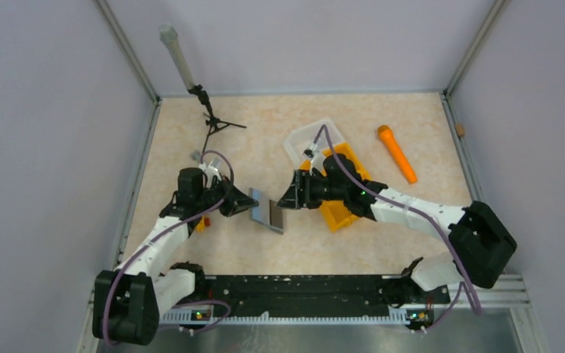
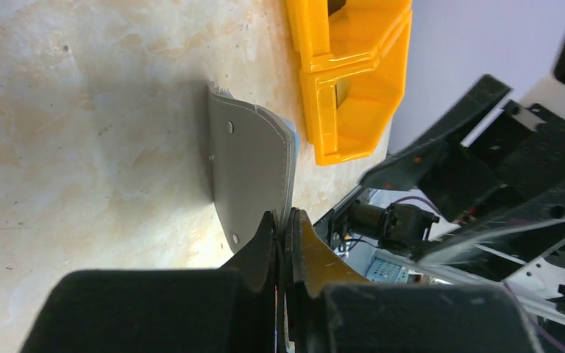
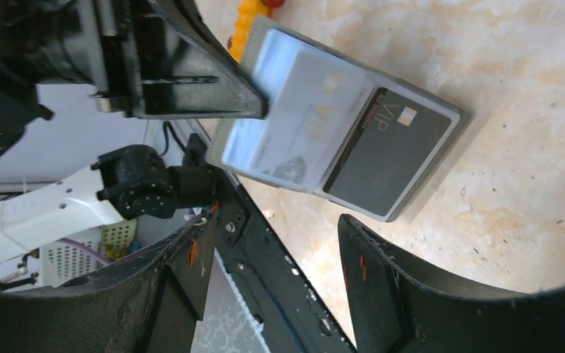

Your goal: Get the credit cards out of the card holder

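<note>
An opened grey card holder (image 1: 266,211) hangs in the middle of the workspace, with my left gripper (image 1: 253,205) shut on its left edge. In the right wrist view, a black card marked VIP (image 3: 386,154) lies in one side of the holder, and a pale, cloudy pocket (image 3: 305,121) covers the other side. The left wrist view shows the holder's plain grey outer face (image 2: 250,158) above my fingertips. My right gripper stands open just to the holder's right, its two fingers apart and nothing between them.
Beneath my right arm sits a yellow two-part tray (image 1: 335,215); a clear container (image 1: 313,136) is behind it. An orange microphone (image 1: 397,154) lies at the far right, and a small tripod (image 1: 217,123) stands at the back left. The front middle of the table is clear.
</note>
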